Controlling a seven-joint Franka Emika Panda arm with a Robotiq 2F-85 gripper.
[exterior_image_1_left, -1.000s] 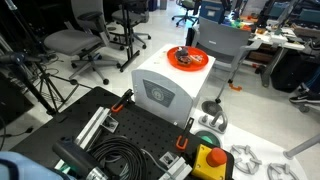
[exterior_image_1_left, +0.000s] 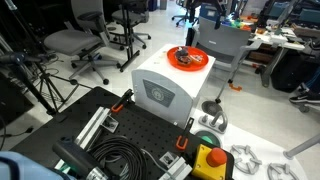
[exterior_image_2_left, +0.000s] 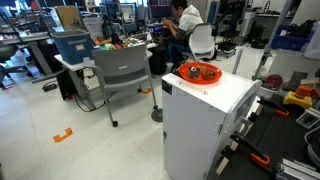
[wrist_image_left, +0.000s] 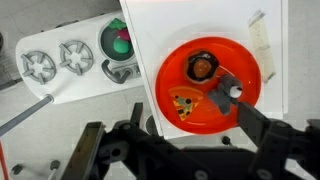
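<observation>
My gripper is at the bottom of the wrist view, its dark fingers (wrist_image_left: 123, 140) spread wide and nothing held between them. Beyond it lies a red-orange plate (wrist_image_left: 168, 95) on a white surface. On the plate are a pizza slice (wrist_image_left: 185, 101), a round brown piece (wrist_image_left: 201, 66) and a dark grey item (wrist_image_left: 222, 94) with a pale tip. The same plate (exterior_image_1_left: 178, 63) shows on the white stand in exterior view 1, and the plate (exterior_image_2_left: 210, 79) also appears in exterior view 2.
A pot (wrist_image_left: 110, 50) with green and red pieces stands beside burners (wrist_image_left: 76, 56) on a white toy stove. Tape (wrist_image_left: 262, 48) marks the stand. A red-orange piece (exterior_image_1_left: 213, 157) sits on something yellow. Coiled black cable (exterior_image_1_left: 118, 158) lies on the dark base. A grey chair (exterior_image_2_left: 122, 72) is behind.
At the top of exterior view 1, a dark shape, apparently part of the arm, now covers some of the blue area behind the chair. The plate and stand have not moved.
</observation>
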